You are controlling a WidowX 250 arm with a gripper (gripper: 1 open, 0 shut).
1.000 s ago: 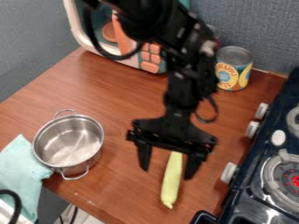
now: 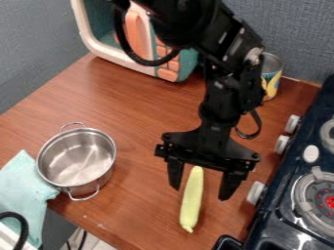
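My black gripper [image 2: 200,178] hangs over the wooden table with its fingers spread open, one each side of the upper end of a pale yellow-green elongated item [image 2: 192,203], which looks like a corn cob or similar vegetable. The item lies lengthwise on the table. Whether the fingertips are level with it or above it, I cannot tell. Nothing shows clamped between them.
A steel pot [image 2: 76,158] sits at the left beside a light teal cloth [image 2: 22,184]. A stove [image 2: 308,195] borders the right. A can [image 2: 269,76] and a white-and-teal toy appliance [image 2: 104,39] stand at the back. The table's middle left is clear.
The arm and gripper have shifted slightly to the right and up in the view, uncovering more of the toy appliance and hiding part of the can. The yellow item is unmoved.
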